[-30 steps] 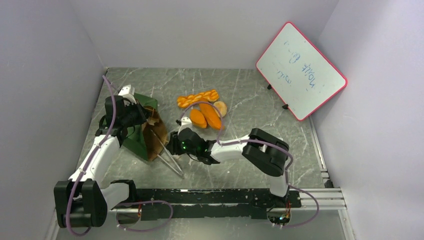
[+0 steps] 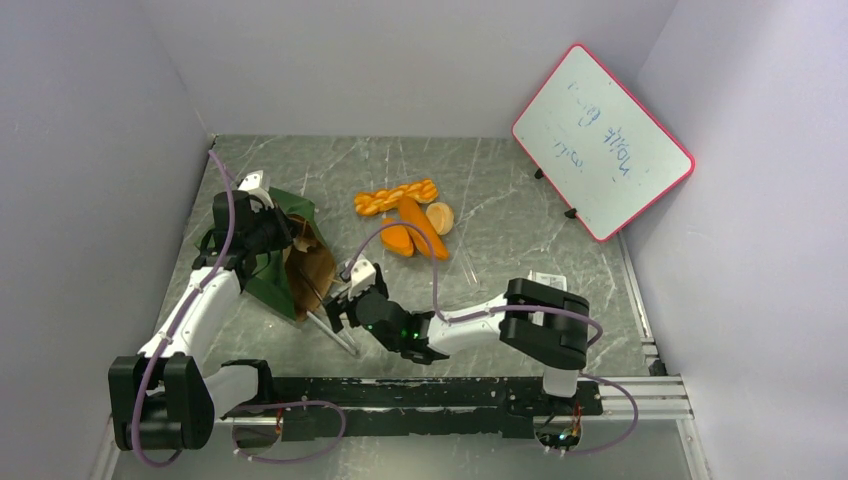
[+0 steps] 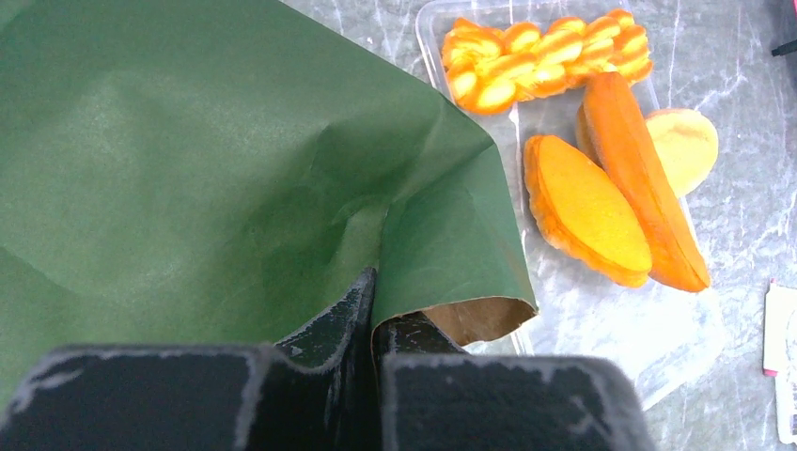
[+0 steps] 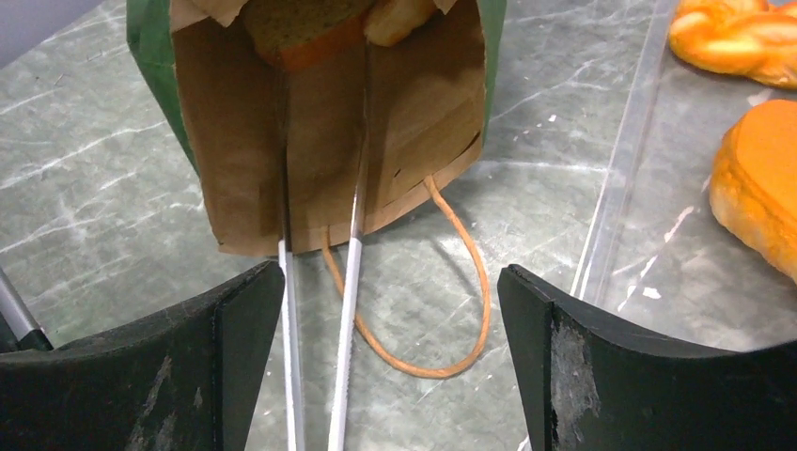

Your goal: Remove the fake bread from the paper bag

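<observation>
The green paper bag (image 2: pixel 272 285) lies on its side at the left, its brown mouth facing right. My left gripper is shut on the folded upper rim of the bag. Inside the mouth, the right wrist view shows a piece of bread with an orange crust (image 4: pixel 320 47) and a paler bread piece (image 4: pixel 399 19) beside it. Two thin silver bars (image 4: pixel 346 348) run out of the bag, their inner ends under the bread. In front of the mouth, my right gripper stands open, the bars passing through the view between its spread fingers, touching neither.
On a clear tray (image 3: pixel 672 362) right of the bag lie a braided loaf (image 2: pixel 395 197), a long orange loaf (image 2: pixel 422 228), an oval bun (image 2: pixel 396 238) and a round bun (image 2: pixel 440 217). The bag's cord handle (image 4: pixel 484 310) loops on the table. A whiteboard (image 2: pixel 605 140) stands at the back right.
My right gripper has opened and moved slightly left and toward the front. The silver bars have shifted a little to the left. The left arm and bag look nearly unchanged.
</observation>
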